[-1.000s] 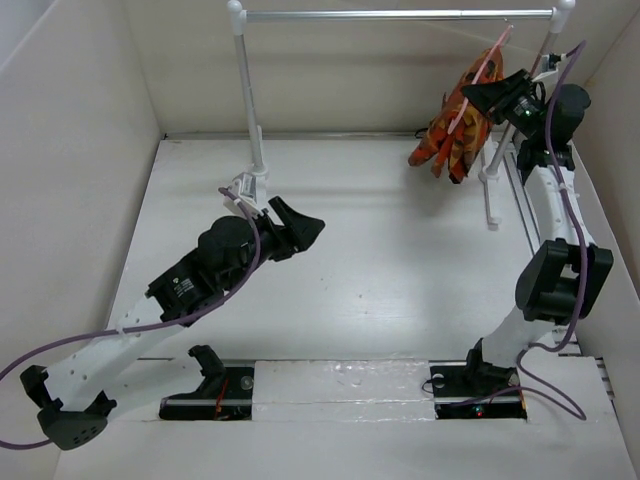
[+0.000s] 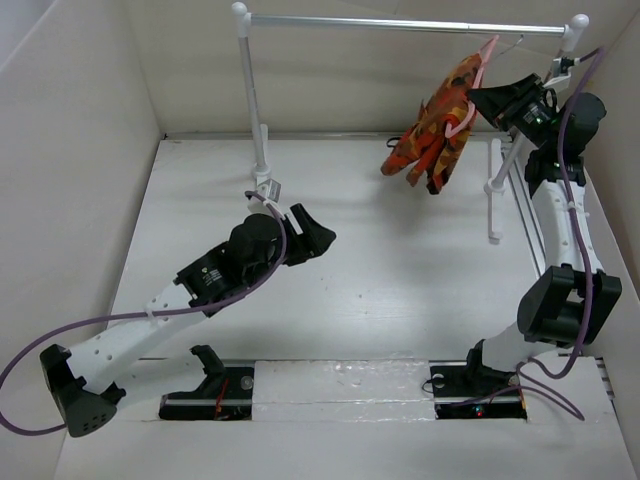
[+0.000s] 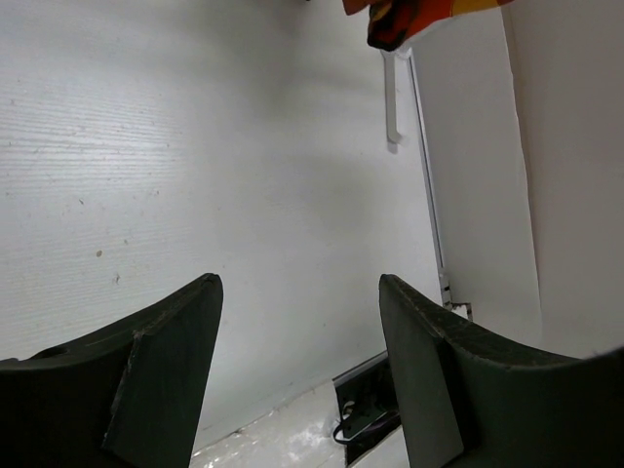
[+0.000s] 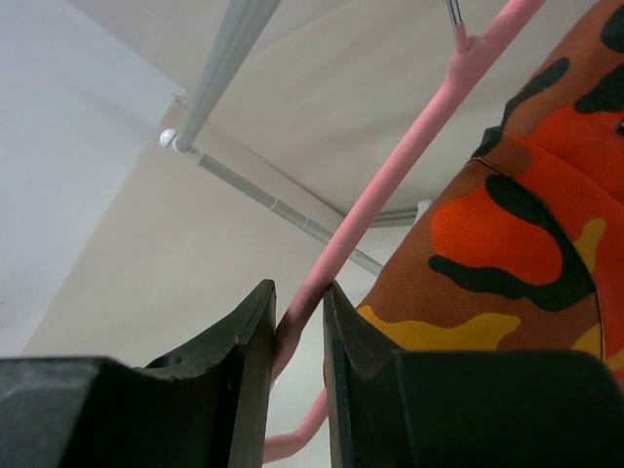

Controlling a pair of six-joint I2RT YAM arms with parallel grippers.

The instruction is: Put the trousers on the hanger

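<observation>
Camouflage trousers (image 2: 440, 125) in orange and brown drape over a pink hanger (image 2: 479, 72) near the rail's right end. My right gripper is shut on the hanger's pink bar (image 4: 390, 175), with the trousers (image 4: 526, 234) just beside its fingers. A thin metal hook (image 2: 512, 45) rises from the hanger below the rail (image 2: 400, 23); whether it touches the rail I cannot tell. Well away from the cloth, over the middle-left floor, my left gripper (image 2: 316, 222) stands open and empty; in the left wrist view its fingers (image 3: 175, 361) are wide apart.
White posts (image 2: 253, 100) carry the rail at left and right. The right post (image 2: 530, 125) stands close behind my right gripper. Bare white floor (image 2: 370, 270) lies between the arms. Walls close in on both sides.
The hanger has turned in my right gripper's hold, and the trousers have shifted left and down. The rail's right end has moved slightly right. My left arm has edged to the right.
</observation>
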